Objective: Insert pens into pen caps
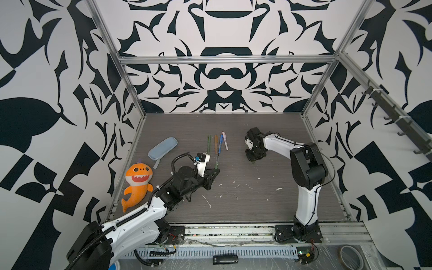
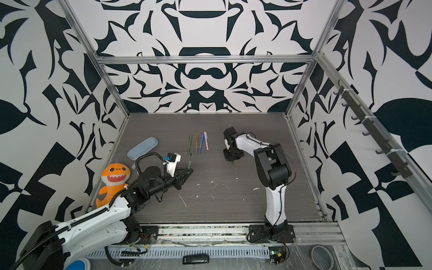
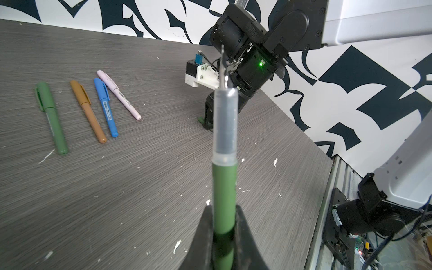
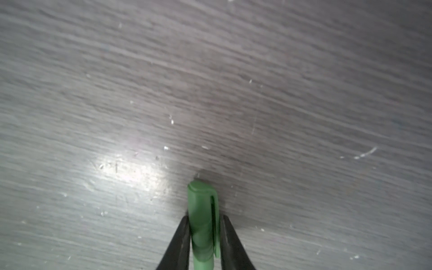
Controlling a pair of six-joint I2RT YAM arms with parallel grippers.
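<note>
An uncapped green pen (image 3: pixel 224 189) stands nearly upright in my left gripper, its bare metal tip pointing up. From above, my left gripper (image 1: pixel 211 176) sits at the middle of the table, front-left of the other arm. A green cap (image 4: pixel 202 211) with its clip along one side is between the fingers of my right gripper, which is shut on it low over the table. In the top left view the right gripper (image 1: pixel 254 155) hides most of that cap. Pen and cap are well apart.
Behind the left gripper lie a capped green pen (image 3: pixel 53 119), a brown pen (image 3: pixel 88 111), a blue pen (image 3: pixel 106 108) and a pink pen (image 3: pixel 118 94). A blue-grey case (image 1: pixel 163 147) and an orange shark toy (image 1: pixel 138 180) are at the left. White scraps dot the middle.
</note>
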